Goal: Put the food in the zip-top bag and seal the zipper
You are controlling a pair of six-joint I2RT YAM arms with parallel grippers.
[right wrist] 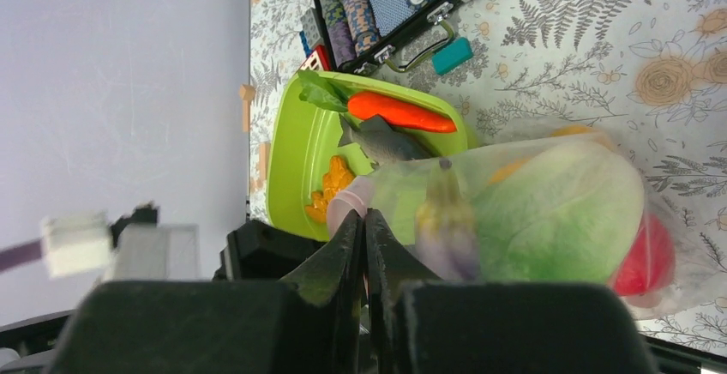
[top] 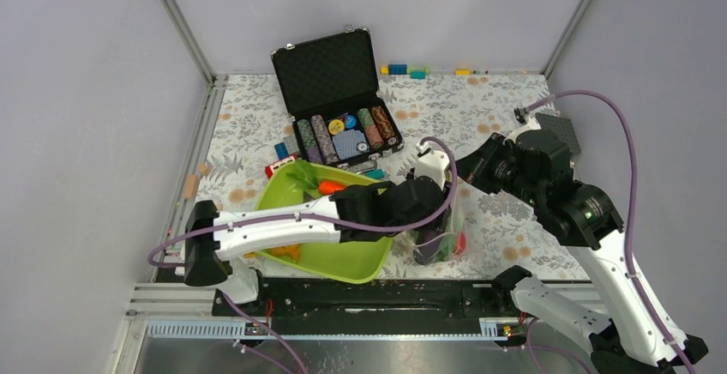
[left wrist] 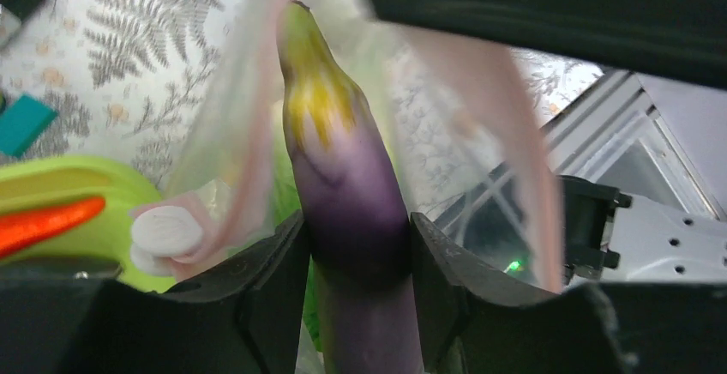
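My left gripper is shut on a purple eggplant with a yellow-green tip. That eggplant appears through the clear film of the zip top bag, beside a pale green cabbage; its tip is within the bag. A red item and something yellow-orange lie deeper in the bag. Holding the bag's pink rim, my right gripper is shut. From above, the left arm hides much of the bag's mouth and most of the eggplant.
Left of the bag, the green basket holds a carrot, a grey fish, an orange knobbly piece and a green leaf. Behind stands an open chip case. A teal block lies near it. Table room is free at back right.
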